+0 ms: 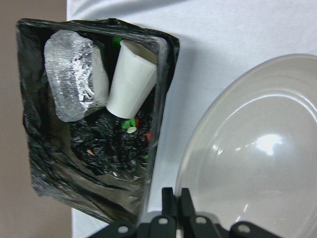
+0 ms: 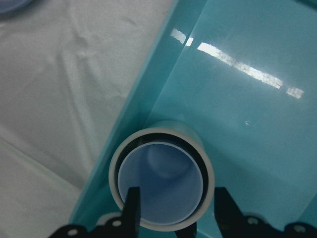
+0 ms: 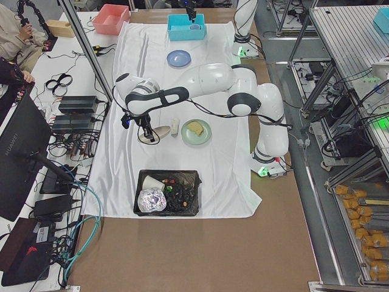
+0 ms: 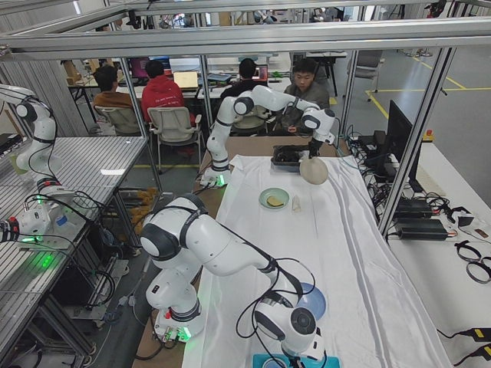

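Observation:
A beige plate (image 1: 252,148) is held by its rim in my left gripper, which is shut on it; in the right camera view the plate (image 4: 313,171) is tilted up beside the black-lined bin (image 1: 39,148). The bin holds a paper cup (image 1: 130,79), crumpled foil (image 1: 74,74) and small scraps. My right gripper stands open over a blue cup (image 2: 158,176) inside a white-rimmed holder or cup in the turquoise tray (image 2: 242,124), with nothing seen gripped.
A green plate (image 3: 202,137) with a yellow piece, a small pale item (image 3: 175,128) and a blue plate (image 3: 179,59) lie on the white cloth. A pink bin (image 3: 111,19) stands off at the back left.

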